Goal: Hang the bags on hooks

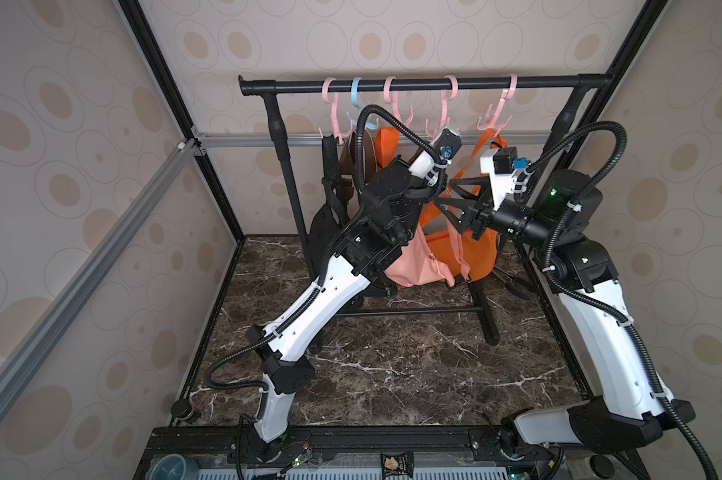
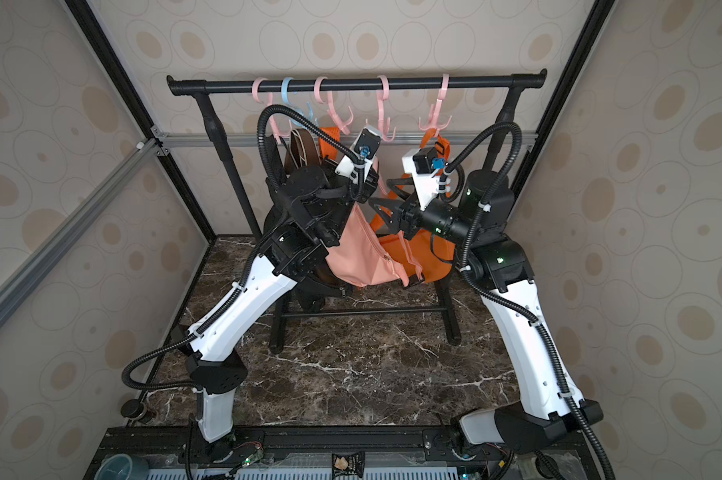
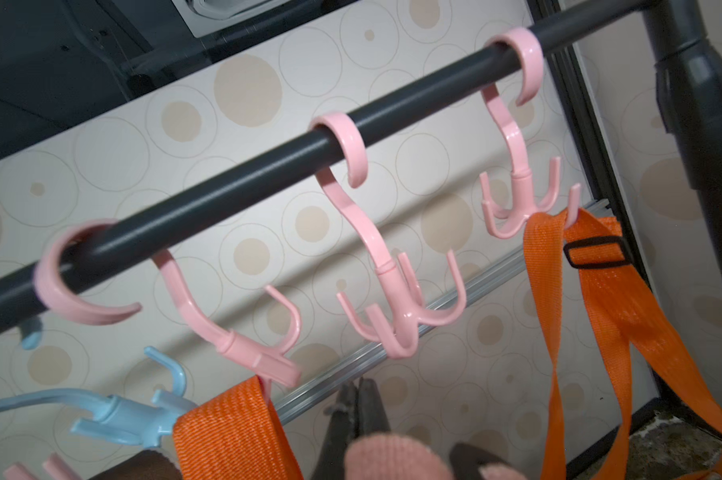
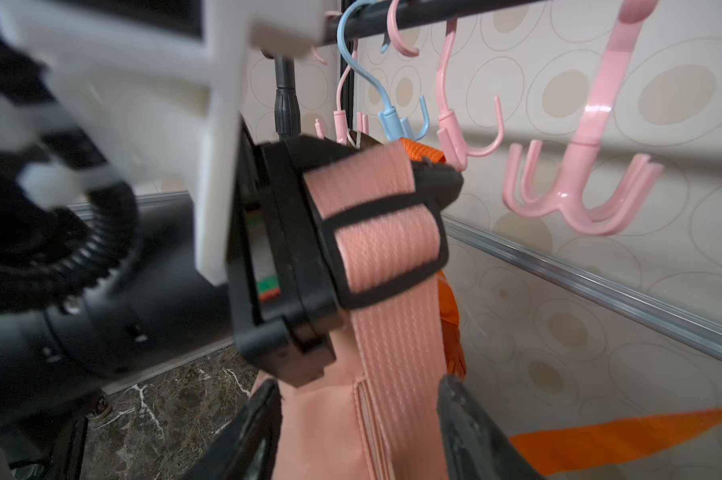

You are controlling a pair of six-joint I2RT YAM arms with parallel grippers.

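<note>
The pink bag (image 1: 415, 264) hangs below my left gripper, its webbing strap (image 4: 397, 248) with a black buckle lying over the gripper's fingers. Those fingers are shut, and the pink strap shows at their tips in the left wrist view. Above and just ahead of them is an empty pink hook (image 3: 401, 308), hung from the black rail (image 3: 233, 168). My right gripper stands open, close to the right of the left gripper, with strap and bag seen through its gap. Whether its fingers touch the strap I cannot tell.
An orange bag (image 2: 433, 256) hangs by its strap from the rightmost pink hook (image 3: 525, 200), behind the pink bag. To the left, an orange strap (image 3: 233, 428) and a black bag (image 1: 322, 236) crowd the rack. The marble floor (image 1: 425, 368) in front is clear.
</note>
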